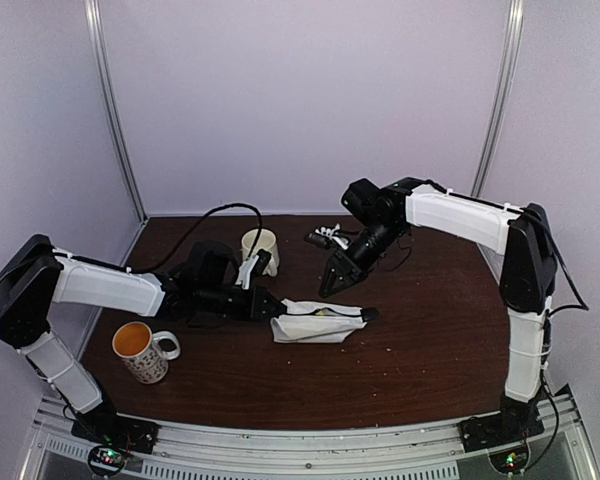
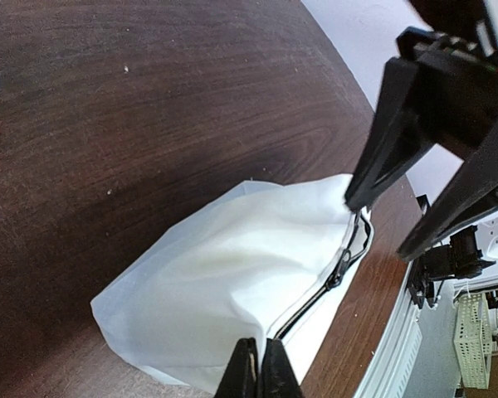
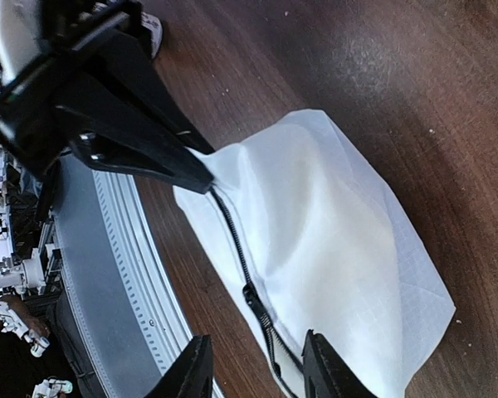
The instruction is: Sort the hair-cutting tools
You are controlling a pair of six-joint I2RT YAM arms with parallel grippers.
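Note:
A white fabric pouch [image 1: 310, 330] with a black zipper [image 2: 340, 269] lies on the middle of the table. My left gripper [image 1: 272, 308] is shut on the pouch's left end, at the end of the zipper; in the right wrist view its fingertips pinch the fabric there. Above the pouch, my right gripper [image 1: 330, 278] is part open, its fingers apart with nothing seen held between them. In the right wrist view the zipper pull [image 3: 257, 303] shows just beyond those fingertips. Whether anything is inside the pouch is hidden.
A patterned mug [image 1: 145, 362] with orange inside stands at the front left, and a cream mug [image 1: 260, 245] behind my left gripper. The table's right side and front middle are clear.

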